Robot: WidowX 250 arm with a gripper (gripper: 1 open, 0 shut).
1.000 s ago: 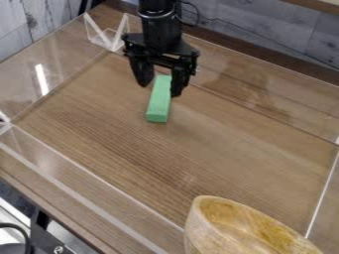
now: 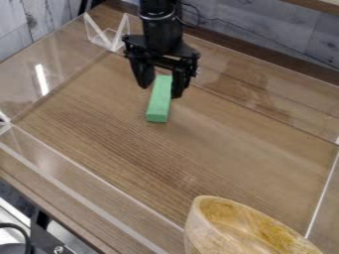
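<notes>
A black robot arm reaches down from the top centre, its gripper (image 2: 161, 69) hanging over the upper part of a long green block (image 2: 159, 107), which lies on the wooden table (image 2: 146, 169). The fingertips stand apart, one on each side of the block's upper end.
A yellow container (image 2: 245, 228) stands at the bottom right. A dark cable loops at the lower left corner. Clear straps or plastic lie by the left edge. The middle and right of the table are otherwise free.
The green block looks unmoved.
</notes>
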